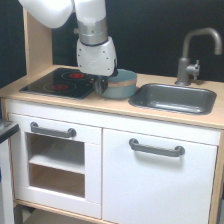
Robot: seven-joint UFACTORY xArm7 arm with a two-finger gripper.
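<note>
The grey-blue pot [123, 86] rests on the wooden counter [136, 105], between the black stove top [58, 83] and the sink [176, 98]. My gripper [101, 84] is down at the pot's left side and covers part of that side. Its fingers are dark and small against the pot and stove, so whether they are apart, closed, or on the rim does not show. The stove top's visible part carries nothing.
A curved faucet [190, 58] rises behind the sink. Below the counter are an open-fronted oven compartment [58, 160] and a white cabinet door [155, 185] with a grey handle [157, 148]. Counter space is narrow between pot and sink.
</note>
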